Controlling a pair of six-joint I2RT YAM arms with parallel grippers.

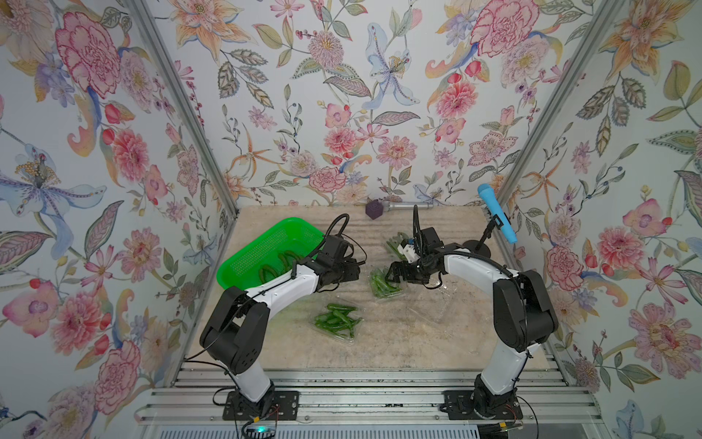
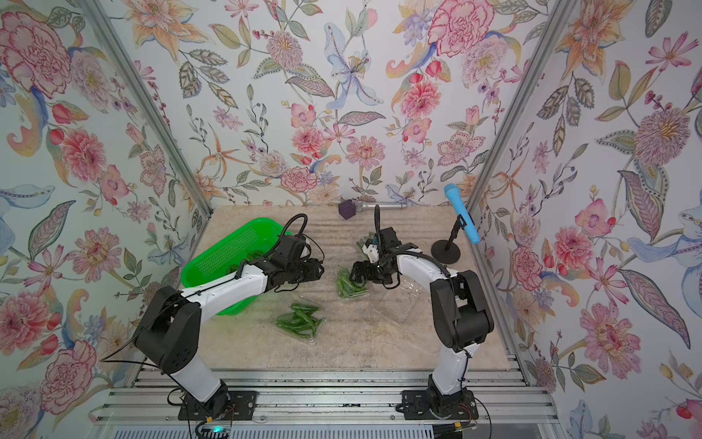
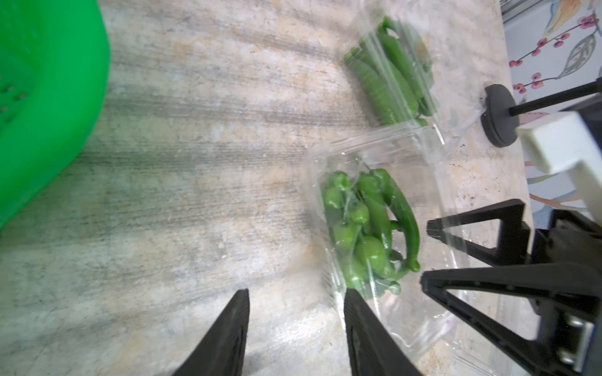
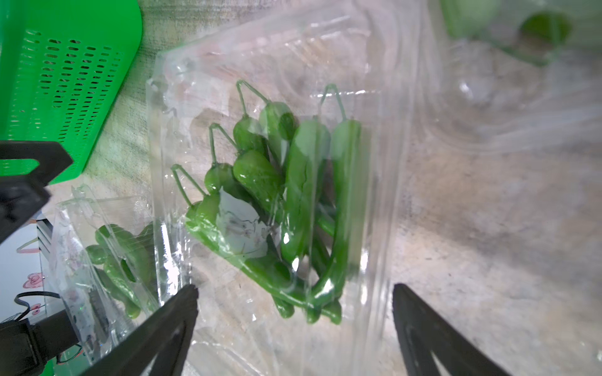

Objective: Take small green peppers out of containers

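Note:
A clear container of green peppers (image 4: 305, 188) fills the middle of the right wrist view, with my open right gripper spanning it near its lower part. Nothing is held between those fingers. In the left wrist view the same peppers (image 3: 374, 225) lie right of centre. My left gripper is open and empty, beside the green basket's right side. A second clear container with peppers (image 1: 338, 319) lies on the near table, in front of the left arm. Behind the middle one is a third container, its peppers (image 3: 395, 75) partly covered by clear plastic.
The green basket (image 1: 232, 265) at the left holds several peppers (image 1: 269, 273). An empty-looking clear container (image 1: 430, 303) lies under the right arm. A blue cylinder on a black stand (image 1: 497, 212) is at the back right. Bare table (image 3: 207, 188) separates basket and containers.

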